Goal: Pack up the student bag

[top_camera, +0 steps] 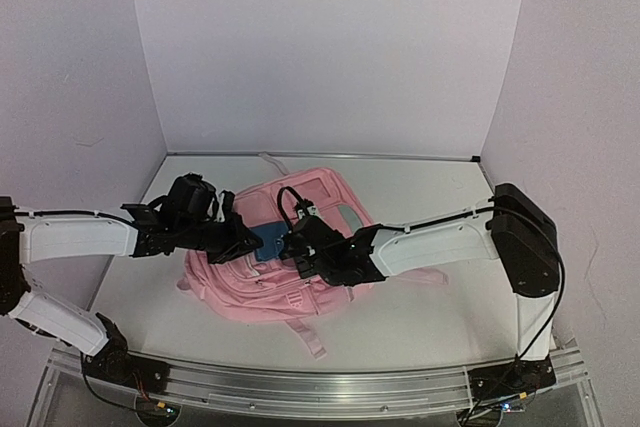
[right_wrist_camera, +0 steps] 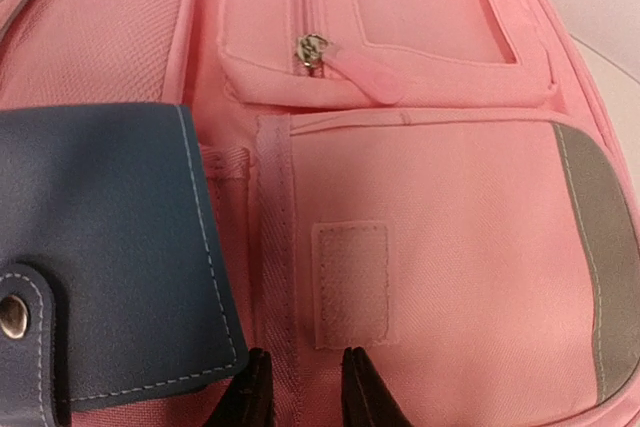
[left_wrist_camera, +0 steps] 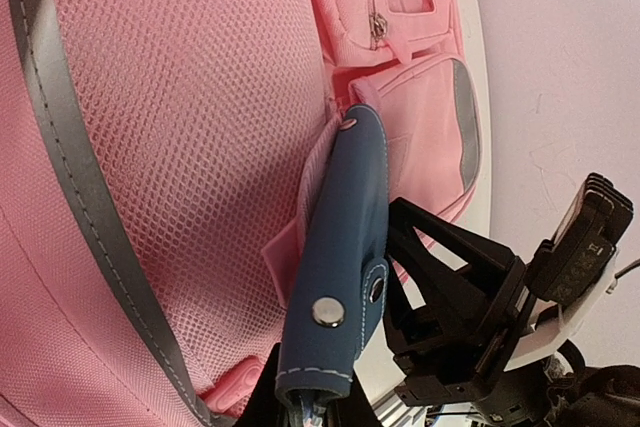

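A dark blue snap-fastened case [left_wrist_camera: 335, 217] is held on edge by my left gripper, which is shut on its near end in the left wrist view. Beneath it lies the pink bag [top_camera: 265, 302], its mesh panel [left_wrist_camera: 190, 137] and front pocket [right_wrist_camera: 450, 237] facing up. The case's far end is by a pocket edge; how far it goes in, I cannot tell. My right gripper is open over the bag, bare pink fabric showing between its fingers. From the left wrist view, its fingers [left_wrist_camera: 445, 232] are close against the case's right side; contact is unclear.
A zipped upper pocket [right_wrist_camera: 410, 37] with a metal zip pull [right_wrist_camera: 312, 50] lies beyond the front pocket. Straps [top_camera: 308, 339] trail onto the white table [top_camera: 440, 312], which is clear around the bag. Walls stand behind and at both sides.
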